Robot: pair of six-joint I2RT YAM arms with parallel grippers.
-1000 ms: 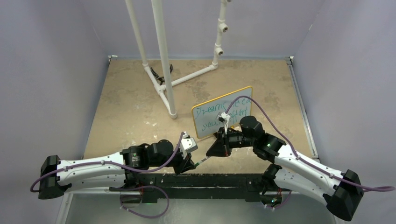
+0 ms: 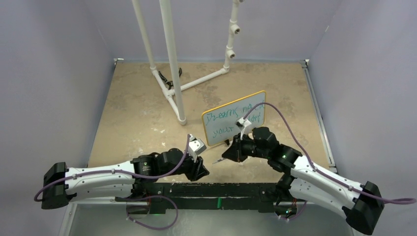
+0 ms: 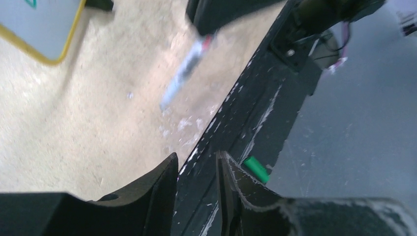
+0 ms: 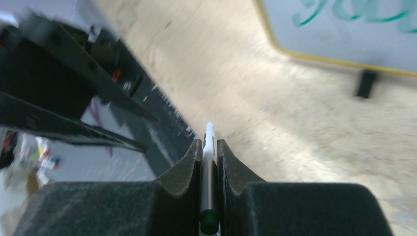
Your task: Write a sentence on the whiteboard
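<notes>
My right gripper is shut on a slim whitish marker (image 4: pixel 209 182), whose narrow bare tip points out ahead and whose rear end is green. Apart from it on the left, my left gripper (image 2: pixel 202 173) stands open, with an empty gap between its fingers. A small green cap (image 3: pixel 256 169) lies on the black strip at the table's front. The yellow-framed whiteboard (image 2: pixel 221 128) leans behind my right gripper, bearing green handwriting that seems to read "Dreams need your effort". The right arm and its cable cover part of the lettering.
A white pipe frame (image 2: pixel 169 44) stands behind on the left, with a black clamp (image 2: pixel 169 81) by its foot. Bare tabletop (image 2: pixel 133 118) lies open to the left. The black strip (image 2: pixel 189 194) runs along the front edge, past which there is a drop.
My left gripper closed at the green cap on the marker but did not get hold of it. The green cap, earlier at the marker's end by my left gripper, now lies on the black strip and has shifted right. My left gripper has opened; the right one has drawn back with the marker.
</notes>
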